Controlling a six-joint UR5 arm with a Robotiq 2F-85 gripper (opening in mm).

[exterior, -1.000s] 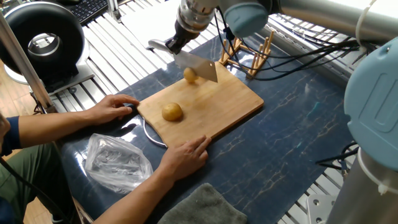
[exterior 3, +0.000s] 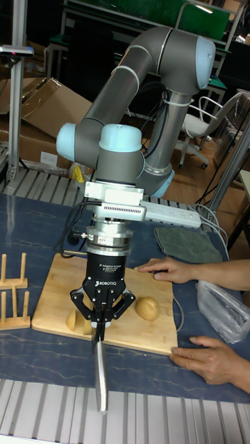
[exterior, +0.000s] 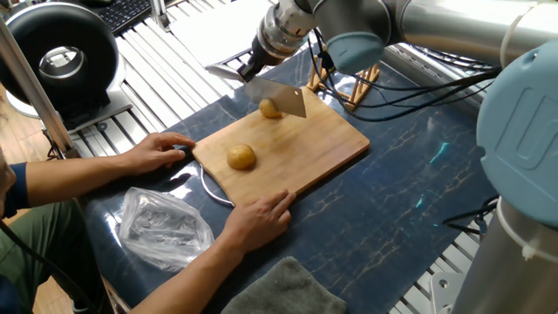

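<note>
My gripper (exterior 3: 98, 334) is shut on the handle of a broad-bladed knife (exterior: 277, 94). The blade hangs over the far part of a wooden cutting board (exterior: 301, 157), right beside a potato (exterior: 269, 108) that it partly covers. From exterior view 3, the knife is seen nearly edge-on, with pale potato flesh (exterior 3: 71, 320) showing left of the gripper. Whether the edge touches the potato or the board, I cannot tell. A second potato (exterior: 241, 157) rests on the board nearer the person, clear of the blade.
One hand (exterior: 161, 153) of a person is at the board's corner, the other (exterior: 260, 220) at its near edge. A wooden rack (exterior 3: 13, 296) stands close to the board. A clear plastic bag (exterior: 164, 228) and a grey cloth (exterior: 286, 290) lie on the dark table.
The wrist and the knife's handle end have moved slightly lower in exterior view 1, and the blade has tilted a little. The potato beside it has shifted slightly. Both hands have stayed put.
</note>
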